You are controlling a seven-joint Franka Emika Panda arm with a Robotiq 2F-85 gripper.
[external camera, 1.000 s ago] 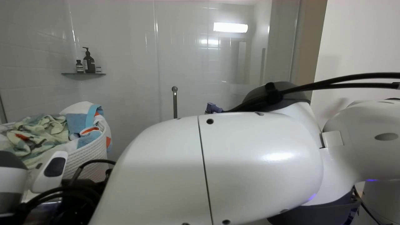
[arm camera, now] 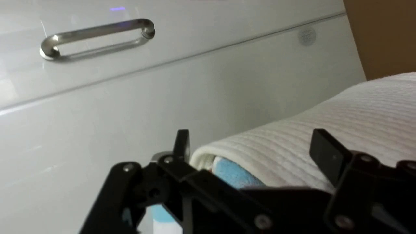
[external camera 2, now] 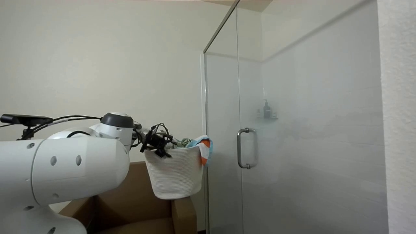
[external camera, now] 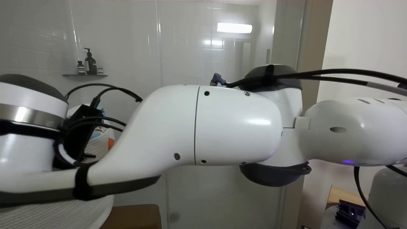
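In the wrist view my gripper is open, its two black fingers wide apart with nothing held between them. Beyond the gap lies the ribbed white basket (arm camera: 308, 144), with a bit of blue towel (arm camera: 234, 173) at its rim. From the second exterior view, the basket (external camera 2: 175, 173) stands over the arm of a brown chair, and my gripper (external camera 2: 165, 150) is at its rim on the left. An orange, white and blue towel (external camera 2: 204, 148) hangs over the right side. In the first exterior view my arm covers most of the basket (external camera: 100, 147).
A glass shower enclosure with a metal handle (external camera 2: 240, 148) stands right of the basket. Inside, a corner shelf (external camera: 84, 74) holds dark bottles. The brown chair (external camera 2: 132, 191) is under the basket. Black cables (external camera: 332, 72) run along the arm.
The arm has risen and swung in front of the basket, hiding its towels and the door handle in the first exterior view. Both were in plain sight there a second ago.
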